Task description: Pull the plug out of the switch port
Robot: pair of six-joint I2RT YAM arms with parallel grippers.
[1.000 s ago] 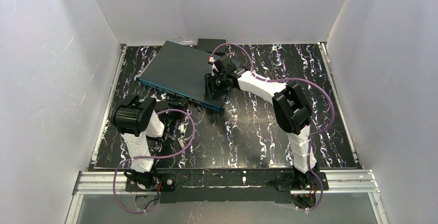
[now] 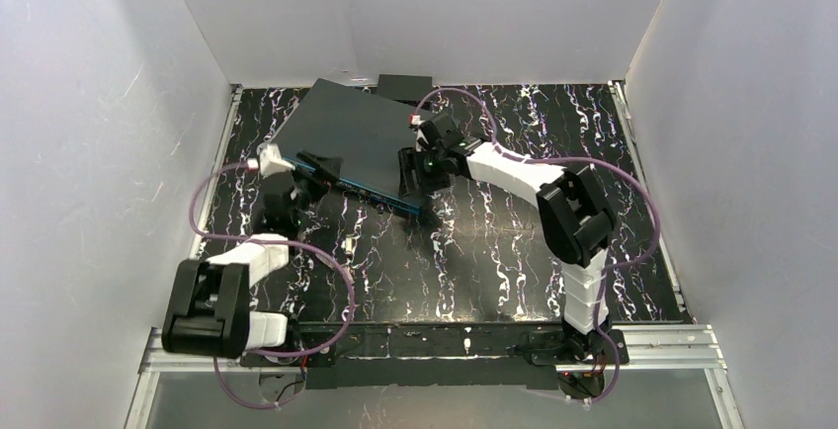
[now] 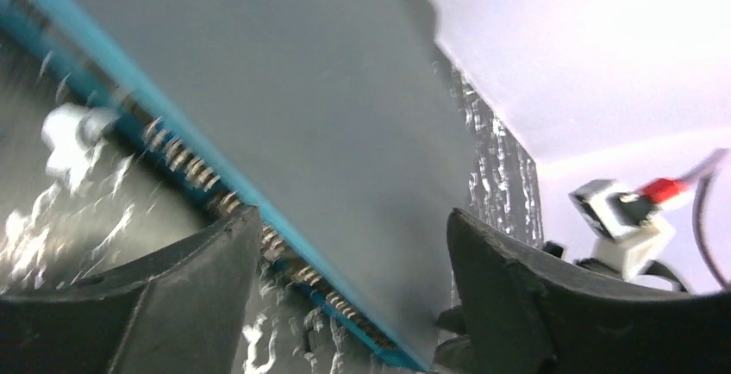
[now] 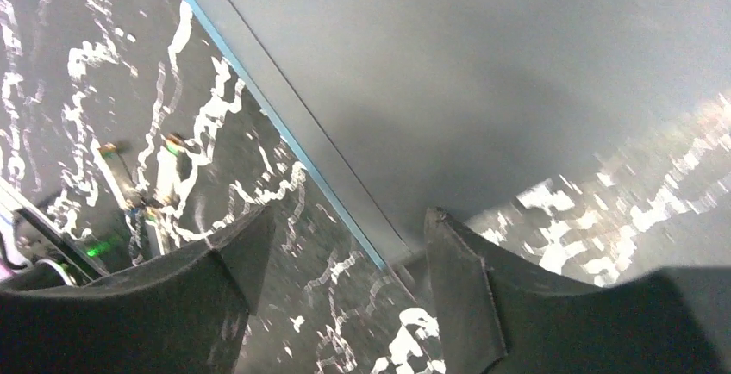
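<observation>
The switch (image 2: 348, 132), a flat dark box with a blue front edge, lies at an angle toward the back left. Over its left front edge my left gripper (image 2: 321, 168) is blurred. In the left wrist view, its fingers (image 3: 177, 296) stand apart above the port row (image 3: 207, 180), nothing seen held. My right gripper (image 2: 418, 172) is over the right front corner; the right wrist view shows its fingers (image 4: 470, 292) apart, the switch's corner (image 4: 392, 253) visible between them. A pale blurred piece (image 3: 73, 137) shows before the ports; whether it is a plug, I cannot tell.
Small loose parts (image 4: 168, 171) lie on the black-and-white marbled table (image 4: 78, 107) before the switch. A dark flat block (image 2: 404, 87) sits behind it. Table to the right is free apart from my right arm (image 2: 514, 172). Grey walls (image 2: 296, 14) enclose the area.
My left arm has swung from the table in front up and back to the switch's left front edge. My right gripper has shifted slightly right; the switch's left end has turned or moved slightly.
</observation>
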